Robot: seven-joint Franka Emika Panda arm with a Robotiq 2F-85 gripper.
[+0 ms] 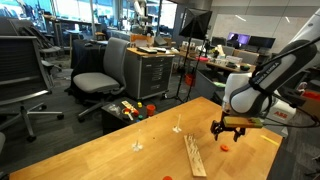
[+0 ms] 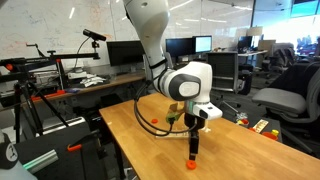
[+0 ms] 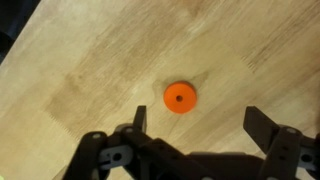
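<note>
A small orange disc with a dark hole at its centre (image 3: 180, 97) lies flat on the wooden table. In the wrist view it sits just beyond the gap between the fingertips of my gripper, which is open and empty. From exterior view 1, the gripper (image 1: 227, 132) hangs above the disc (image 1: 224, 148), with bare tabletop visible around it. Exterior view 2 has the disc (image 2: 191, 163) near the front of the table, below the fingers (image 2: 193, 144) and apart from them.
A long wooden strip (image 1: 194, 157) lies left of the arm. Thin upright pegs (image 1: 178, 127) stand farther along the table. A red piece (image 1: 168, 178) shows at the near edge. Coloured small items (image 1: 131, 109) sit at the back edge. Much of the table's left side is bare.
</note>
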